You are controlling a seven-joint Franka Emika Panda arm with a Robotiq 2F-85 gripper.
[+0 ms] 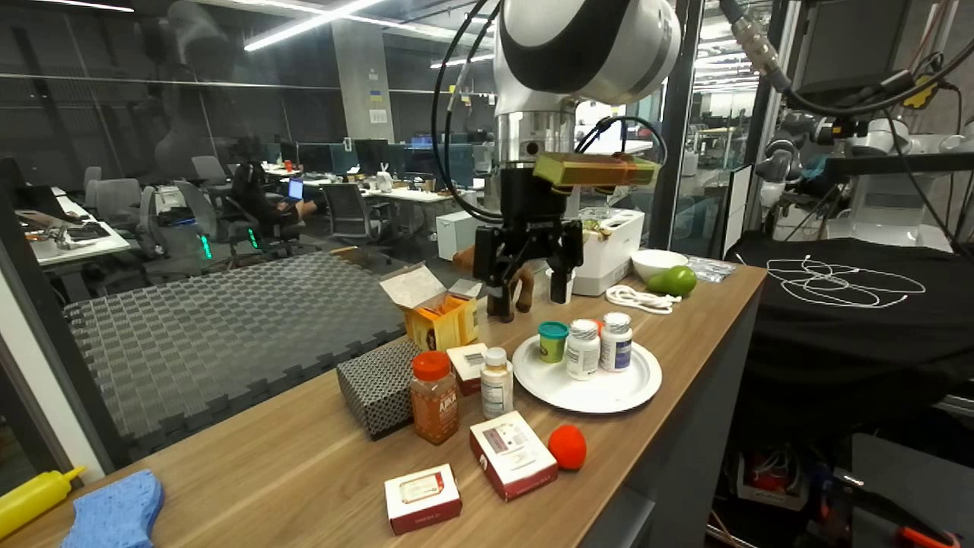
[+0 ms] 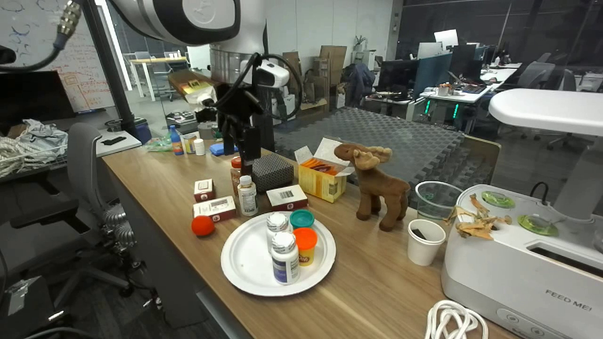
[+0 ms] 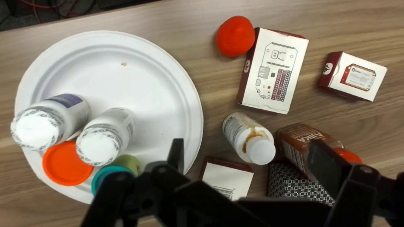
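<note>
My gripper is open above the table, its fingers spread wide with nothing held. Below the gap, in the wrist view, stands a white-capped bottle [image 3: 244,132] with a brown stain. Close beside it is a spice jar [image 3: 303,142] with an orange-red lid, partly covered by one finger. To the left, a white plate [image 3: 151,75] bears two white bottles, one with a purple label [image 2: 285,260] and another [image 3: 106,136], plus an orange-lidded tub [image 3: 67,162] and a teal-lidded tub [image 1: 552,339].
Red-and-white boxes [image 1: 513,454] [image 1: 422,498], a red ball [image 3: 235,36] and a patterned dark box [image 1: 379,388] surround the bottle. Farther off are an open yellow box [image 2: 322,180], a toy moose [image 2: 376,183] and a paper cup [image 2: 425,242]. A blue sponge and a yellow squeeze bottle lie at the near left.
</note>
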